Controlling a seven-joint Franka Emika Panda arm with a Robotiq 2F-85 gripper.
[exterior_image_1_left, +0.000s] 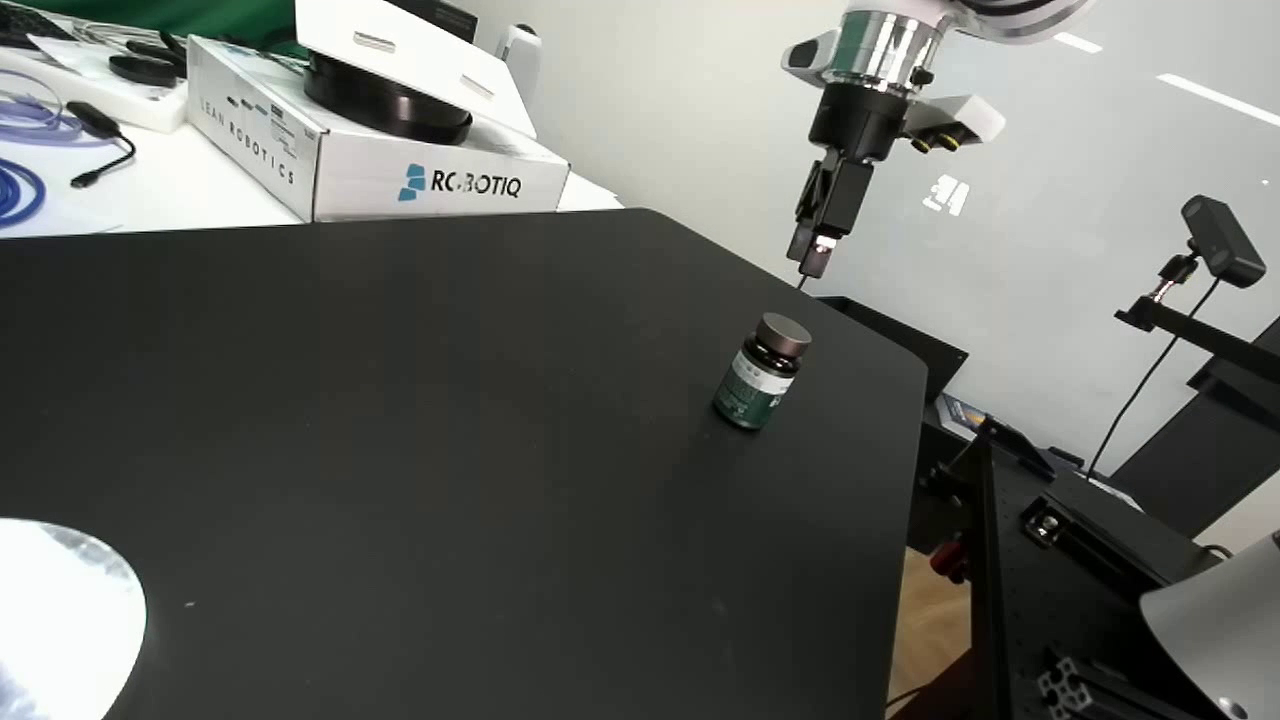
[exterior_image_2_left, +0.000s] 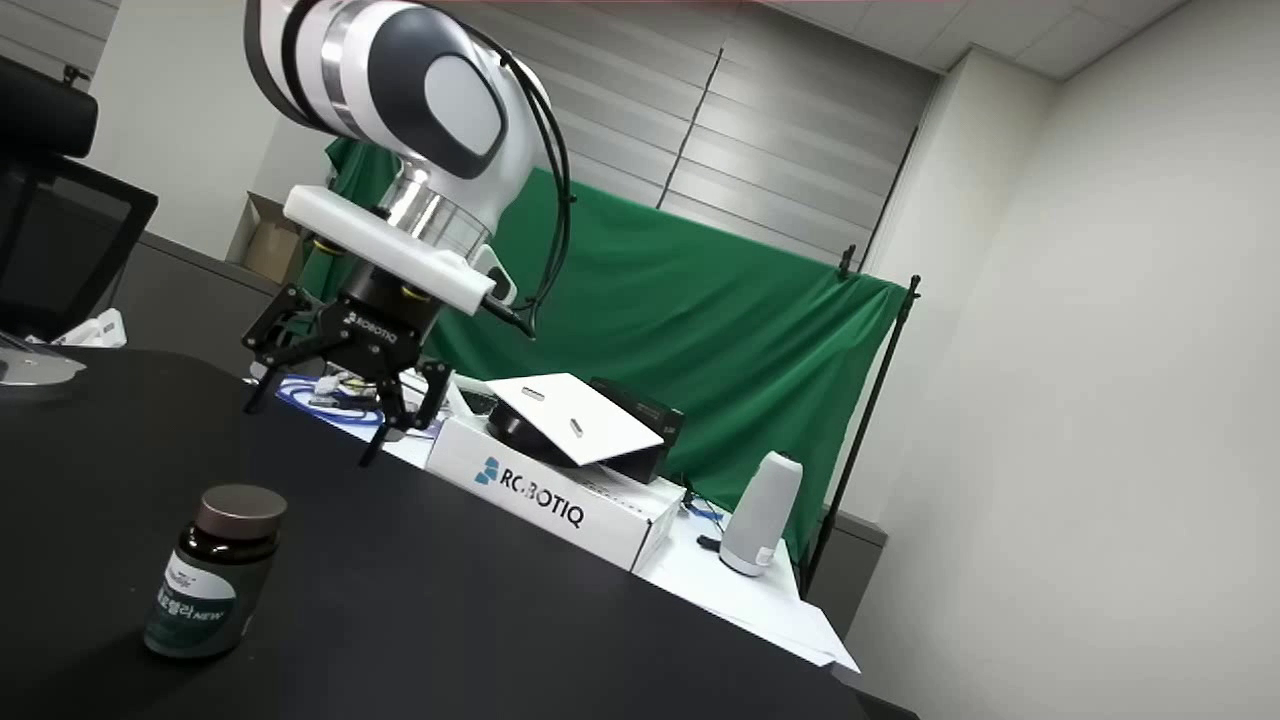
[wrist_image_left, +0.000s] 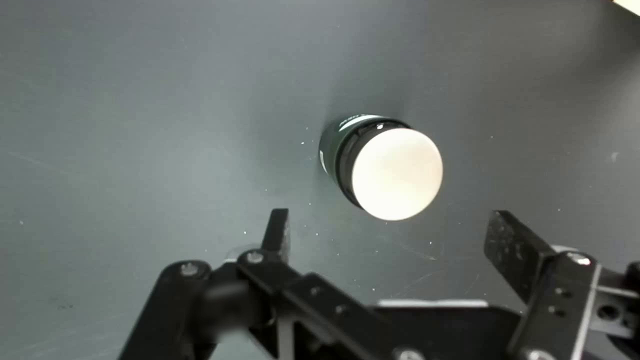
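Observation:
A small dark bottle (exterior_image_1_left: 758, 378) with a green and white label and a brown cap stands upright on the black table. From exterior view 2 the same bottle (exterior_image_2_left: 214, 582) is at the front left. My gripper (exterior_image_1_left: 811, 258) hangs above the table, higher than the cap and apart from it. Its fingers stand wide open in exterior view 2, where the gripper (exterior_image_2_left: 310, 434) has nothing between its fingers. Looking down in the wrist view, I see the bottle's bright cap (wrist_image_left: 397, 174) ahead of the gripper, within the span of the fingers.
Most of the black table (exterior_image_1_left: 420, 456) is bare. A round, shiny white object (exterior_image_1_left: 60, 618) lies at its near left. Behind the table sits a white Robotiq box (exterior_image_1_left: 444, 186). The table's right edge is close to the bottle.

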